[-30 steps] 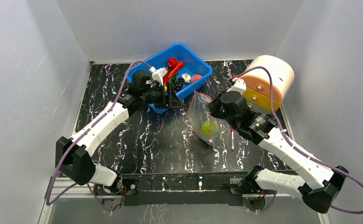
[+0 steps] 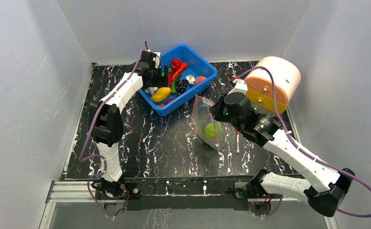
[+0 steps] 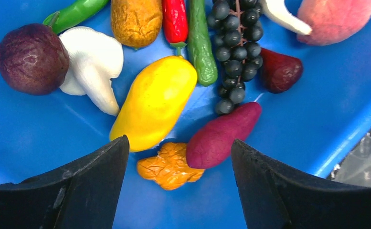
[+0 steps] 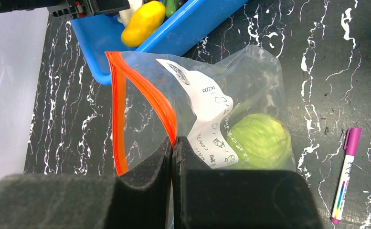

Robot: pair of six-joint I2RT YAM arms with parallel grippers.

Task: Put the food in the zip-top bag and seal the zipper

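My left gripper hangs open over the blue bin (image 2: 195, 55); below it lie a yellow mango-like food (image 3: 152, 102), a purple oblong one (image 3: 219, 136), an orange lumpy one (image 3: 169, 167), grapes (image 3: 233, 57), mushrooms, peppers and other foods. My right gripper is shut at the orange-zipper edge of the clear bag (image 4: 207, 71), pinching it upright. Inside the bag sits a green round item (image 4: 259, 140), like lettuce or cabbage, behind a white label.
A pink-capped marker (image 4: 343, 174) lies right of the bag. A cream, orange and yellow cylindrical object (image 2: 274, 76) stands at the back right. The front-left counter is clear.
My left gripper has moved back and left, from beside the bag to over the bin. The right arm and bag look almost unchanged.
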